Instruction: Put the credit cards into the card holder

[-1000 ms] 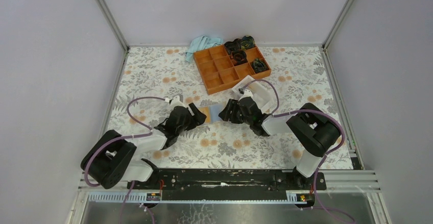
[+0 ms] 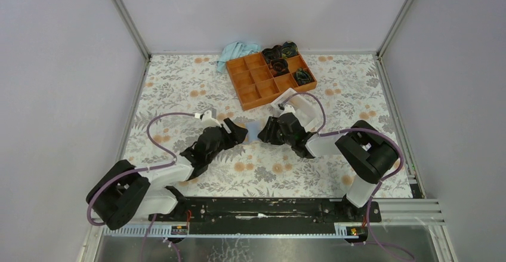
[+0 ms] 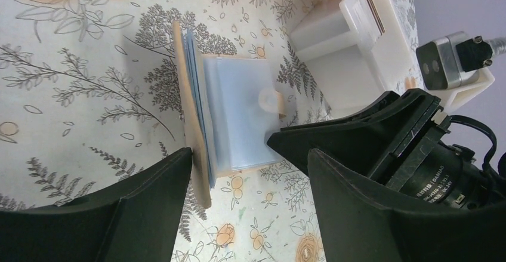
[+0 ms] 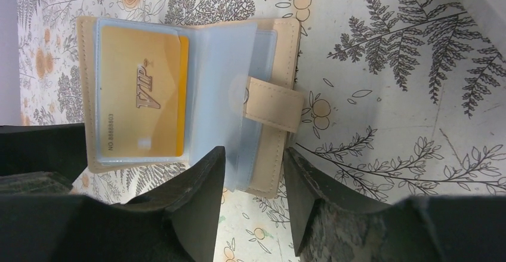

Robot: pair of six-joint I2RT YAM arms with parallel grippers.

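Observation:
The card holder [image 4: 281, 47], tan-edged with clear sleeves, lies opened like a book on the table between the two grippers. A gold VIP card [image 4: 143, 92] sits in its left sleeve in the right wrist view. One cover [image 3: 190, 95] stands up nearly edge-on in the left wrist view, against the inner side of my left gripper's left finger. My left gripper is part open, its fingers apart. My right gripper is open, its fingers either side of the clear sleeve and the strapped right cover. No loose card shows.
A white bin [image 3: 334, 47] stands close beyond the holder, beside the right arm. Behind lies a wooden compartment tray [image 2: 250, 98] with dark items, and a light blue cloth [image 2: 237, 50]. The table left of the holder is clear.
My left gripper has shifted right, closer to the holder. The gold-coloured half, visible from above earlier, no longer shows there as the cover has risen. The right arm has stayed nearly still.

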